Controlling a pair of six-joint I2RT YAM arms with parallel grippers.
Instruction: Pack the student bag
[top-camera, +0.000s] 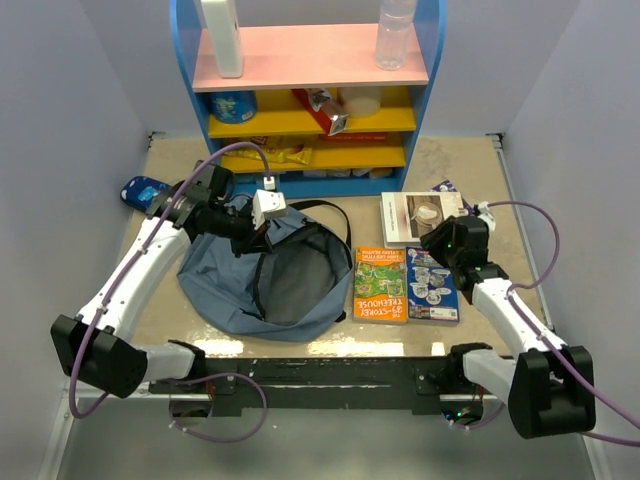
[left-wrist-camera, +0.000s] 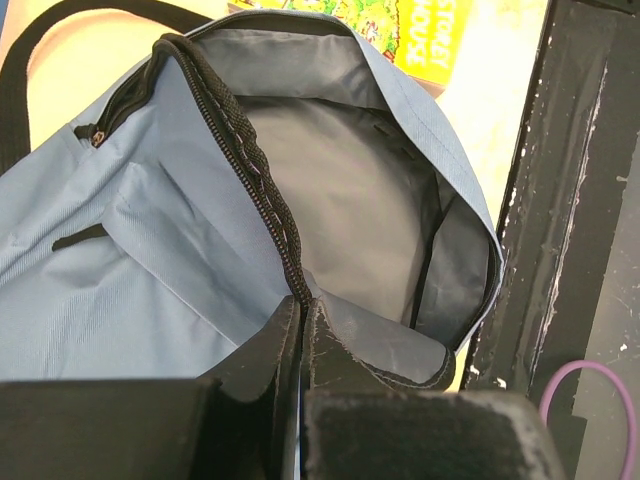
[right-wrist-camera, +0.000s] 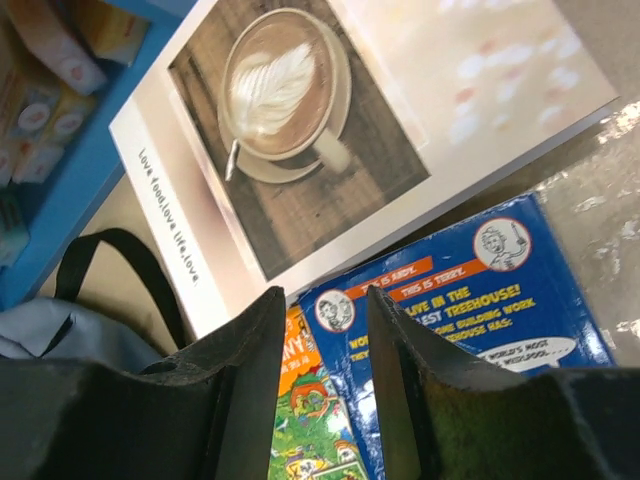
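The blue-grey bag lies with its mouth open, its grey inside bare. My left gripper is shut on the bag's zipped edge, which runs up to its fingertips. On the right, my right gripper hangs over the books with its fingers apart and nothing between them. Below it are the white book with a coffee cup, the blue treehouse book and the orange-green book. The coffee book's edge rises above the blue one beside it.
Behind stands a shelf holding a bottle, a white carton and snack packs. A dark blue pouch lies at the far left, and another small blue item sits behind the coffee book.
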